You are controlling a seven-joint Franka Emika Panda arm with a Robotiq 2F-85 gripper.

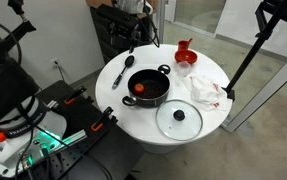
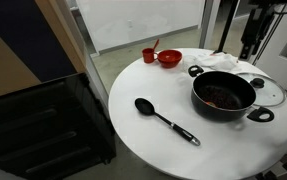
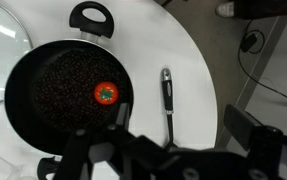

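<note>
My gripper is open, with nothing between its fingers, in the wrist view; it hangs above the table. A black two-handled pot (image 1: pixel 147 98) stands on the white round table, uncovered. Inside the pot lie a red tomato (image 3: pixel 106 93) with a green top and a layer of dark, bean-like bits (image 3: pixel 68 85). A black spoon (image 2: pixel 166 120) rests on the table beside the pot, apart from it. The pot's glass lid (image 1: pixel 179 121) with a black knob lies flat on the table on the pot's other side.
Near the table's far edge in exterior view 1 are a red cup (image 1: pixel 184 45) with something red standing in it and a red bowl (image 1: pixel 186 57). A crumpled white cloth (image 1: pixel 205 92) spreads by the right edge. Bare table (image 2: pixel 143 145) surrounds the spoon.
</note>
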